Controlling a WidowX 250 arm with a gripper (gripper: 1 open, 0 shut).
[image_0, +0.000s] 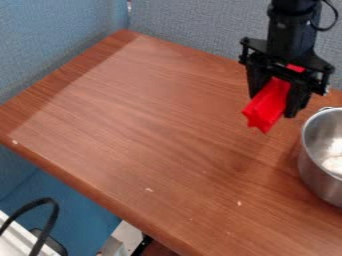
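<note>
My black gripper hangs at the upper right, shut on a red object that tilts down to the lower left, held above the wooden table. A metal pot with something white inside stands at the right edge, partly out of view, just below and right of the held red object.
The left and middle of the table are clear. Padded blue-grey walls border the back and left. A white item with black cable lies at the lower left, off the table.
</note>
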